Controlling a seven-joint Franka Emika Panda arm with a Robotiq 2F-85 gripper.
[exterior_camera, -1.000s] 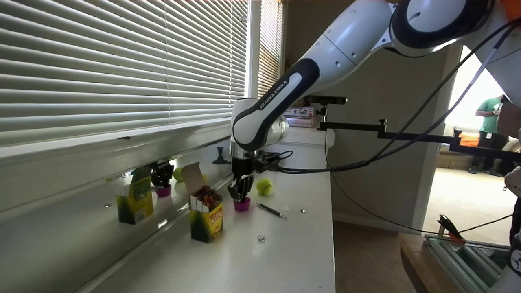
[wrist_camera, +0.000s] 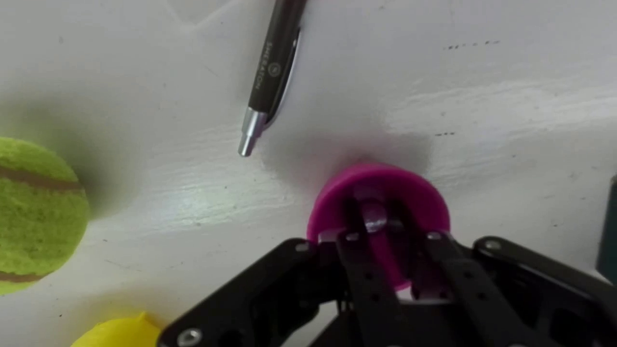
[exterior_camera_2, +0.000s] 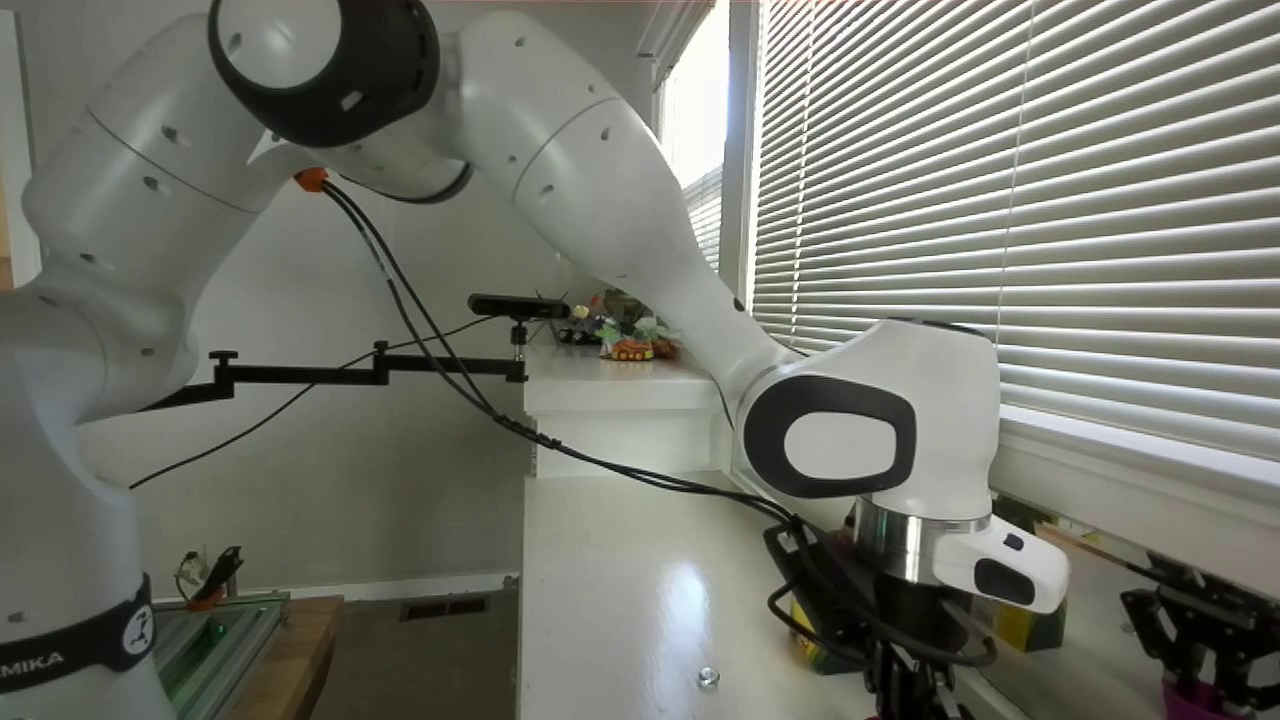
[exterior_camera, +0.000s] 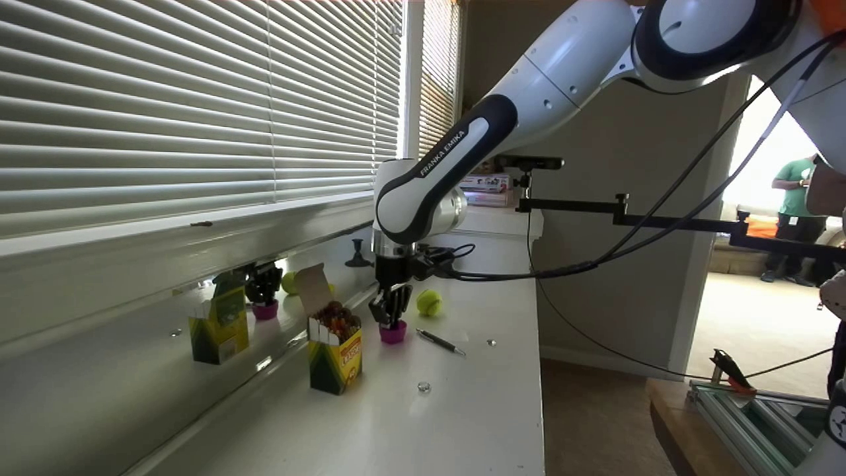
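A magenta cup (wrist_camera: 429, 193) stands on the white ledge, its opening facing up. My gripper points down with its fingers (wrist_camera: 359, 254) inside the cup. Down in the cup, at the fingertips, a small shiny piece (wrist_camera: 374, 216) shows, and the fingers are shut on it. Shadow and the fingers hide most of its shape. In the first exterior view the cup (exterior_camera: 393, 333) sits right below my gripper (exterior_camera: 390, 321); the second exterior view cuts off the fingertips at its lower edge.
A dark pen (exterior_camera: 441, 341) and a tennis ball (exterior_camera: 429, 302) lie near the cup. An open crayon box (exterior_camera: 336, 365) stands on the window side. Small clear pieces (exterior_camera: 424, 388) dot the ledge. A yellow object (wrist_camera: 118, 333) shows in the wrist view. The front ledge is mostly clear.
Hardly anything differs: the arm has shifted very slightly, with the fingers in the cup in both frames. The cup, pen, ball and box keep their places.
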